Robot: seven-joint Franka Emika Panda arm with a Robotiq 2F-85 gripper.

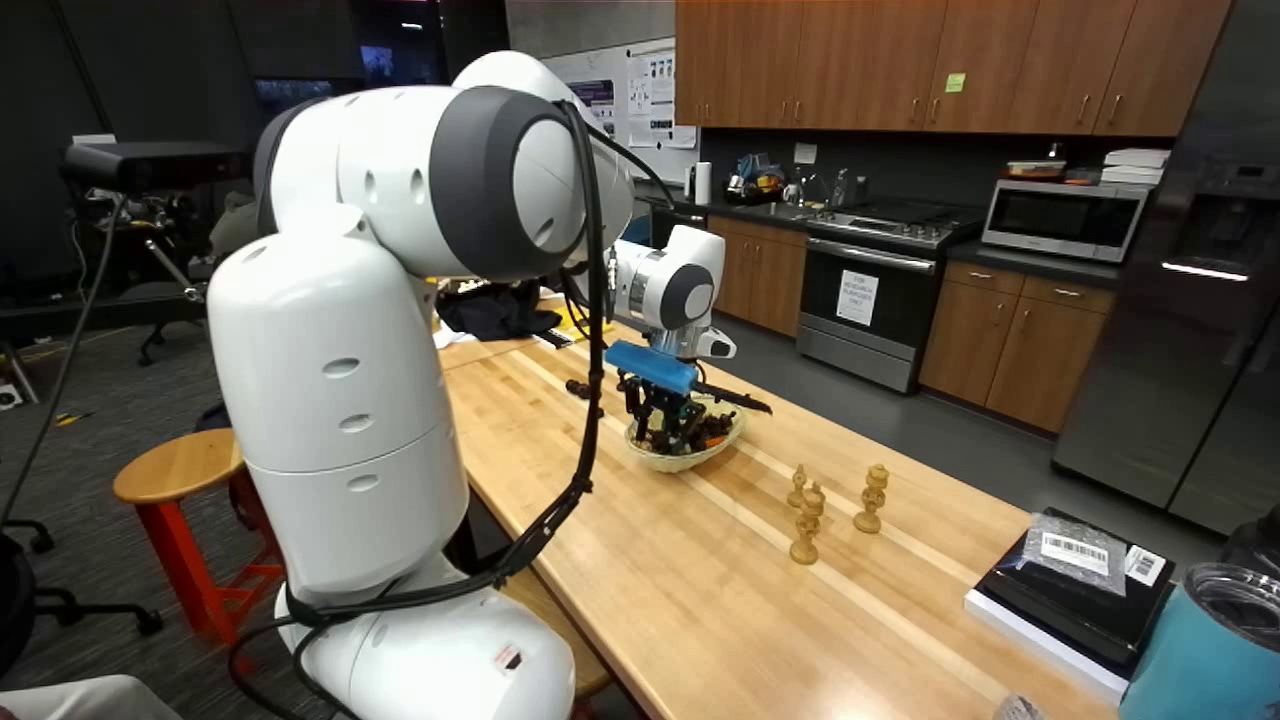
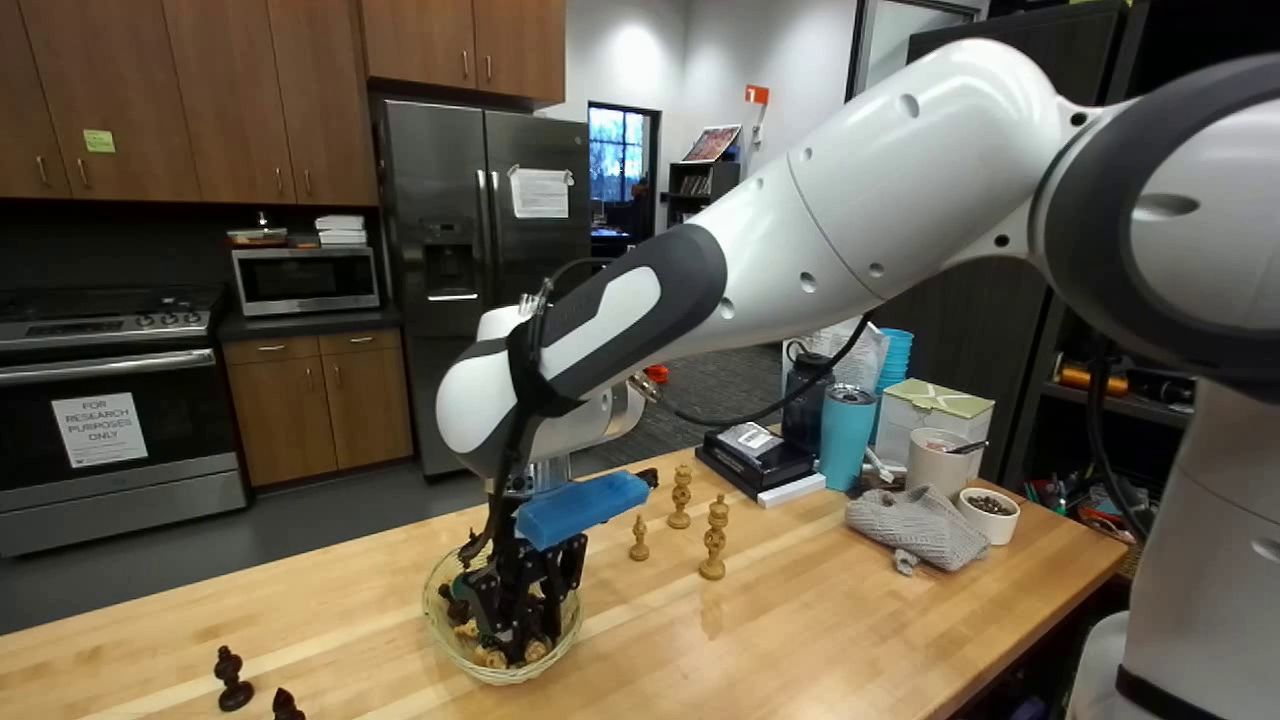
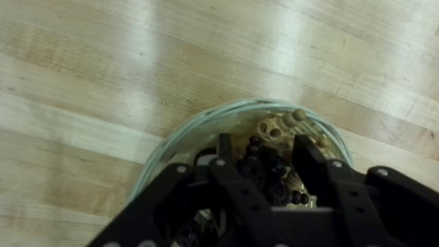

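Note:
My gripper is down in a round woven basket (image 3: pixel 189 127) on the wooden table, its fingers (image 3: pixel 303 146) part open on either side of a dark chess piece (image 3: pixel 253 162). Gaps show around that piece, and whether a finger touches it I cannot tell. Dark and light pieces lie jumbled in the basket; a light piece (image 3: pixel 294 117) rests by the far rim. In the second exterior view the gripper (image 2: pixel 518 636) hides much of the basket (image 2: pixel 504 674). Its lower fingers are hard to make out there.
Three light chess pieces, including a tall one (image 2: pixel 714 540), stand beside the basket. Three dark pieces, two of them upright (image 2: pixel 232 678), are on its other side. A grey cloth (image 2: pixel 921 526), a blue tumbler (image 2: pixel 847 434) and a black box (image 2: pixel 758 454) occupy the table's far end. The near middle is clear.

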